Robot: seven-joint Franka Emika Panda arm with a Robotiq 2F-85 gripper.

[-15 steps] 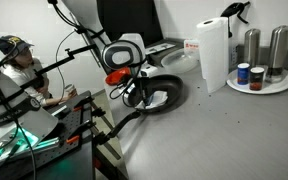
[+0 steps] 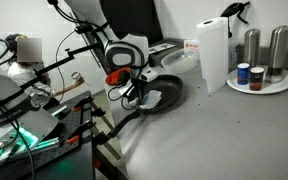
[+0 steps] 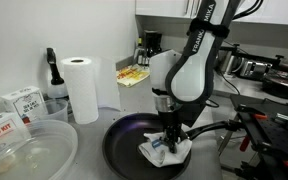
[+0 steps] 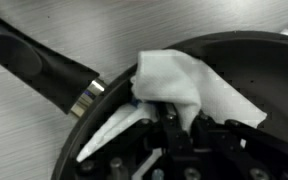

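A dark frying pan (image 2: pixel 173 100) lies on the grey counter, its black handle (image 4: pixel 36 60) angled away from the arm in the wrist view. Inside it is a white cloth (image 3: pixel 165 151), bunched up against the near part of the pan. My gripper (image 3: pixel 174 140) points down into the pan and is shut on the cloth. Folds of the cloth rise around the fingers in the wrist view and hide most of the fingertips. Loose cloth spreads over the pan floor on both sides.
A paper towel roll (image 2: pixel 213 58) stands behind the pan, with a clear plastic bowl (image 3: pixel 29 150) nearby. Spice jars (image 2: pixel 243 74) and tall grinders (image 2: pixel 278 50) sit on a round white tray (image 2: pixel 266 87). The counter's right front is bare.
The arm has shifted slightly to the right over the pan. The cloth lies a little differently around the gripper; the pan looks unmoved.
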